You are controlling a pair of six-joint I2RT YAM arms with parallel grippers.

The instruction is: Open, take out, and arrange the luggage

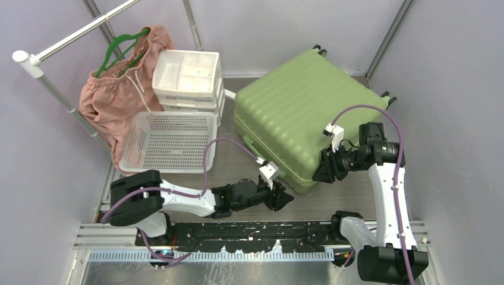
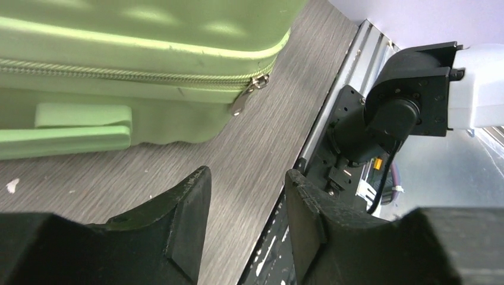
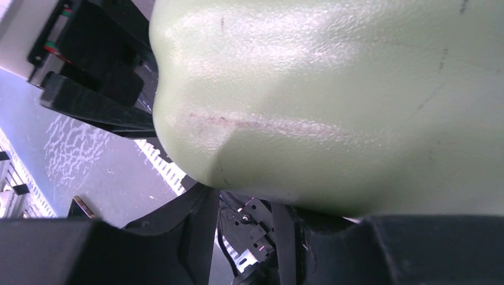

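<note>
The green suitcase (image 1: pixel 303 101) lies flat at the right of the floor in the top view, its side handle (image 2: pixel 71 139) and zipper pull (image 2: pixel 243 98) showing in the left wrist view. My left gripper (image 1: pixel 277 196) is part open with nothing between its fingers, just off the suitcase's front lower corner. My right gripper (image 1: pixel 330 169) is against the suitcase's near right corner, its part-open fingers at the edge of the green shell (image 3: pixel 297 101), which fills much of the right wrist view.
A white basket (image 1: pixel 166 142), stacked drawers (image 1: pixel 185 71) and a pink bag (image 1: pixel 107 107) on a green hanger stand at the left. Bare floor lies in front of the basket. Walls close in at back and right.
</note>
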